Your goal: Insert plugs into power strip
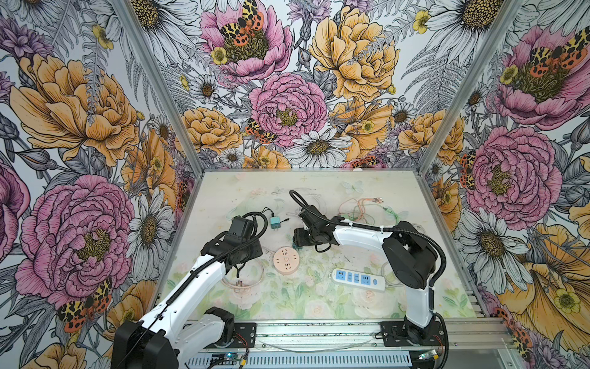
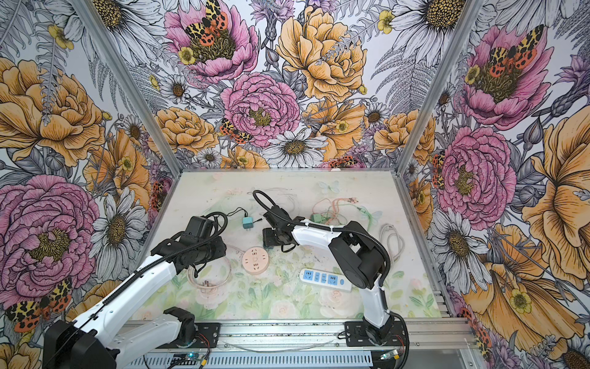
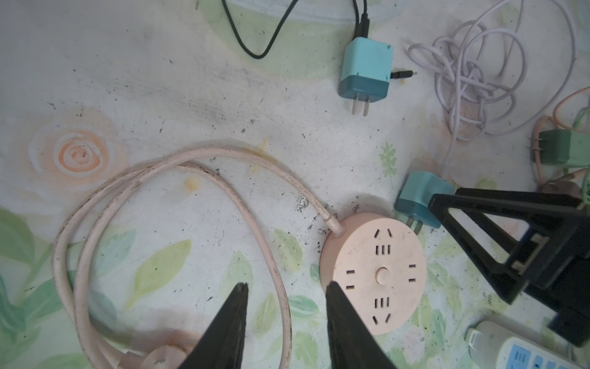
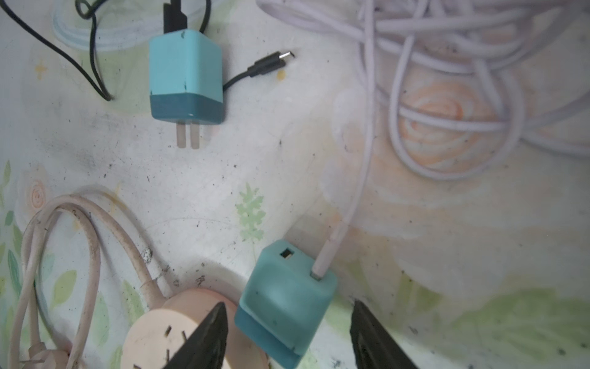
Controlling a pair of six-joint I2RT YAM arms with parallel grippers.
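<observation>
A teal plug point(image 4: 286, 298) with a white cable lies on the table against the round pink power strip point(image 3: 381, 270), its prongs toward the strip's side. My right gripper is open above this plug, its fingers on either side and nothing held. Farther back lies a second teal plug point(image 3: 366, 67) with a black cable, its prongs facing the front. My left gripper stands part open left of the round strip, with empty space between its fingers. At the right front is a white power strip point(image 1: 358, 279) with blue sockets.
A coiled white cable point(image 4: 454, 98) lies behind the right gripper. The pink strip's cord point(image 3: 245, 153) loops on the left. A green plug point(image 3: 562, 147) with tangled cords lies farther right. Both arms reach in close to the round strip.
</observation>
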